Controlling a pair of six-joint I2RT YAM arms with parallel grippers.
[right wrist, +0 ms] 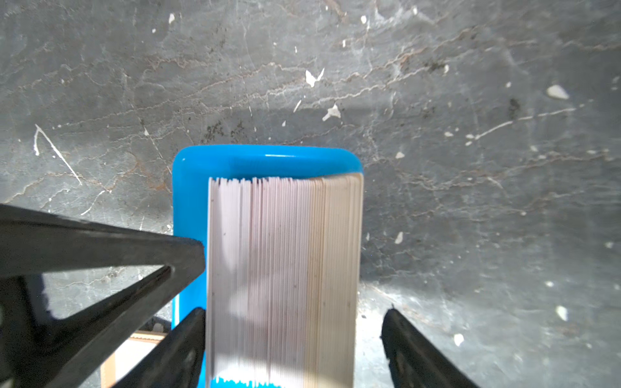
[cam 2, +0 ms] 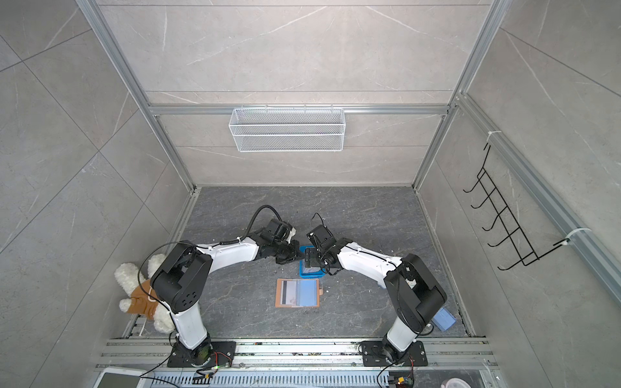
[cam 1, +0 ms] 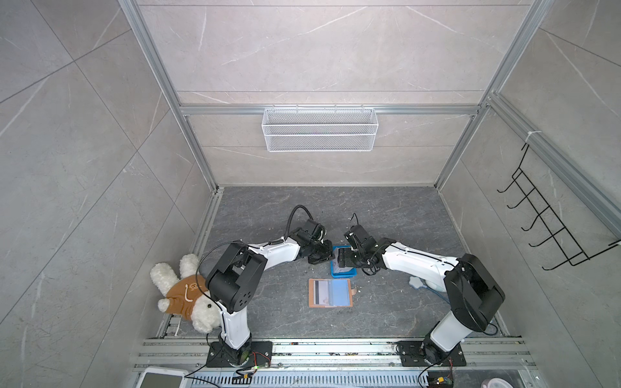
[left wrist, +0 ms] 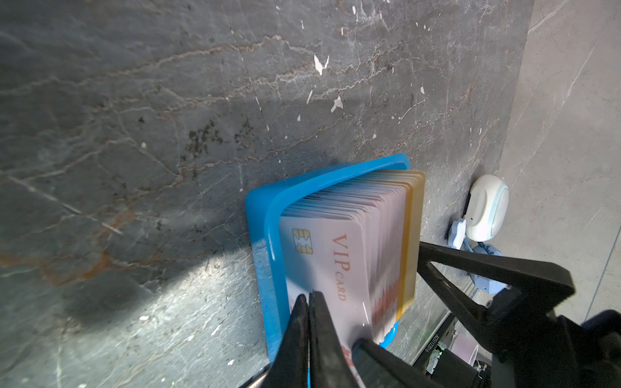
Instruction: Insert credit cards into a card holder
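A blue tray (left wrist: 264, 258) holds a tight stack of white cards, with a "VIP CARD" (left wrist: 323, 258) on the near face and yellowish cards (right wrist: 339, 258) at the far side. My left gripper is shut, its tips in front of that VIP card's face; nothing shows between them. Opposite, my right gripper stands open, one finger on either side of the stack in the right wrist view. Nearer the front edge, the brown card holder (cam 1: 311, 293) lies spread open, a clear bluish sleeve (cam 1: 339, 292) on its right half.
Both arms meet closely over the tray, leaving little room between the grippers. A plush toy (cam 1: 187, 294) lies at the left edge. A blue item (cam 2: 443, 318) is by the right arm's base. The back of the table (cam 1: 388, 207) is clear.
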